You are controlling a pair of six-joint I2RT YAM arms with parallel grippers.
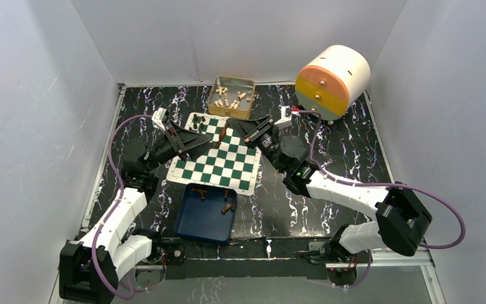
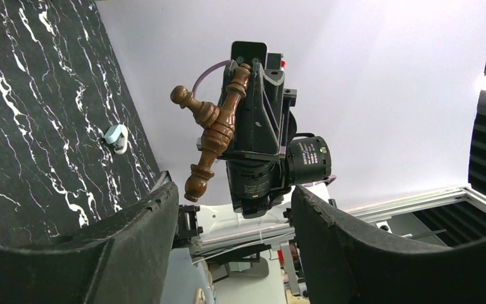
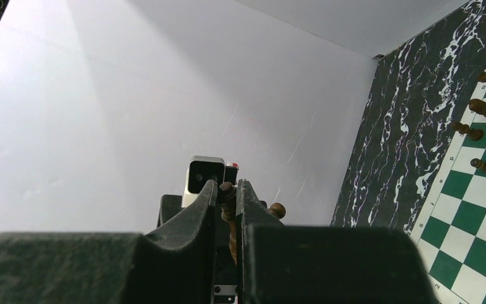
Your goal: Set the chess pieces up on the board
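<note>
Two brown chess pieces, a longer one [image 2: 226,111] and a shorter round-headed one [image 2: 205,114], cross each other in the air in the left wrist view. My right gripper is shut on the end of the longer piece; how the shorter one is held is unclear. Facing it, my left gripper has its fingers apart and empty, with the pieces beyond the gap. From above, both grippers hang over the green-and-white board [image 1: 243,180], the left [image 1: 211,143] close to the brown pieces [image 1: 221,137]. Several brown pieces [image 3: 485,166] stand at one board corner.
A blue bin [image 1: 205,218] with several brown pieces lies in front of the board. Behind it is a metal tray [image 1: 230,112] of light pieces. A white drum-shaped cabinet [image 1: 345,66] occupies the back right. Dark table [image 1: 329,183] is clear on the right.
</note>
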